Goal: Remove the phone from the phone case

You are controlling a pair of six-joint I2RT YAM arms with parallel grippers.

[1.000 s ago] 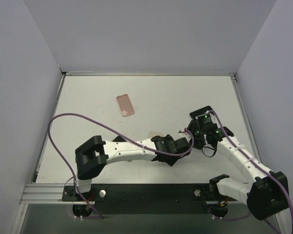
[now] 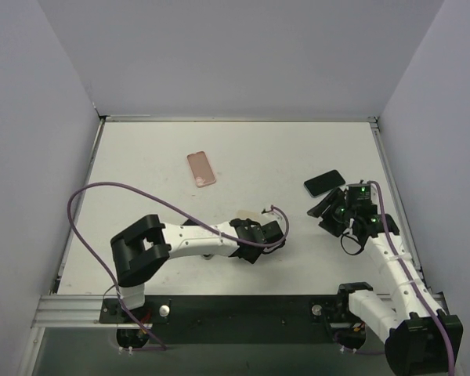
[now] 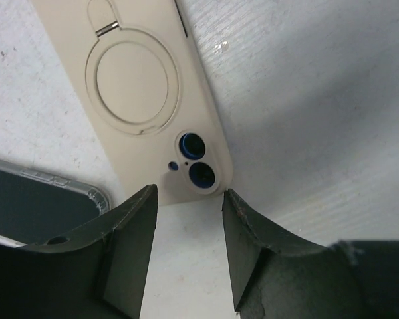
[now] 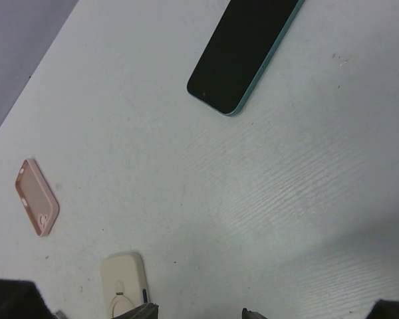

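A beige case (image 3: 133, 80) with a ring stand and camera openings lies on the table in the left wrist view, partly under my left arm in the top view. My left gripper is part open over its camera end, nothing visible held. Beside it lies a dark phone-shaped item (image 3: 33, 199) with a clear or grey edge. My right gripper (image 2: 325, 215) stands open to the right, away from the beige case. A black phone with a teal edge (image 4: 243, 56) lies behind it, and an empty pink case (image 2: 200, 169) lies at back left.
The white table (image 2: 258, 149) is bounded by grey walls and a metal frame. Its back middle and the area between the pink case and the black phone are clear.
My right gripper has moved back to the right, away from the left one, uncovering the black phone. My left arm has shifted slightly left.
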